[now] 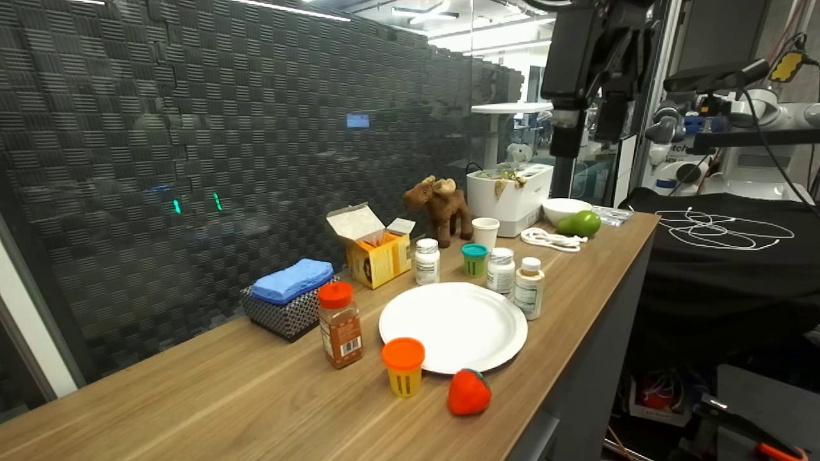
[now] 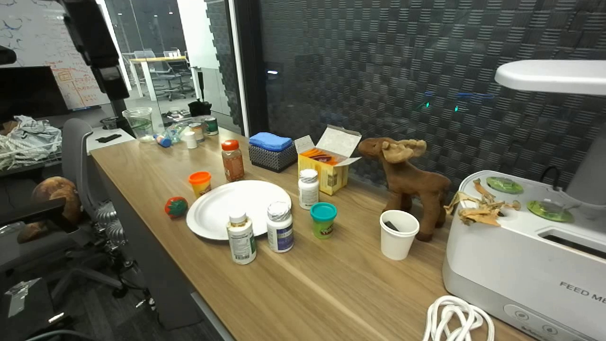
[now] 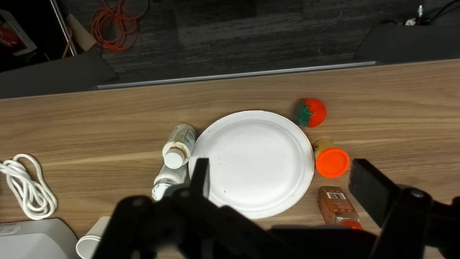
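Observation:
High above the table, my gripper stands open with its fingers wide apart and nothing between them. Beneath it in the wrist view lies an empty white plate (image 3: 254, 164). A red strawberry-like toy with a green top (image 3: 317, 113) rests beside the plate, near the table's edge. Just off the rim is a yellow tub with an orange lid (image 3: 332, 162). A spice jar with a red cap (image 1: 340, 326) stands beyond that tub. Across the plate are two white bottles (image 2: 242, 241), close together, with a teal-lidded tub (image 2: 323, 220) nearby.
Along the wall stand a blue cloth (image 1: 293, 280) on a dark basket, an open yellow box (image 1: 380, 257), another white bottle (image 1: 427, 262) and a plush moose (image 2: 412, 176). A paper cup (image 2: 397, 238), a white cable (image 2: 457, 321) and a white planter (image 2: 511, 273) occupy the far end.

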